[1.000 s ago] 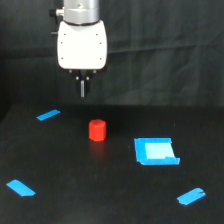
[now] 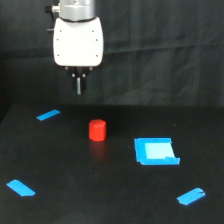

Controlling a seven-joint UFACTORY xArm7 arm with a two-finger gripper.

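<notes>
A small red cylinder (image 2: 97, 130) stands upright on the black table, left of the middle. My gripper (image 2: 79, 90) hangs from the white arm at the upper left, above and slightly left of the cylinder in the picture, clear of it. Its fingers look dark and narrow against the black backdrop, too small to tell how they stand. I see nothing hanging from them.
A white square (image 2: 158, 151) framed in blue tape (image 2: 142, 143) lies right of the cylinder. Blue tape strips mark the table at the back left (image 2: 48, 115), front left (image 2: 20, 188) and front right (image 2: 191, 196). The surface between is bare.
The arm and gripper have shifted a little to the left and very slightly up in the picture. The red cylinder and the tape have stayed put.
</notes>
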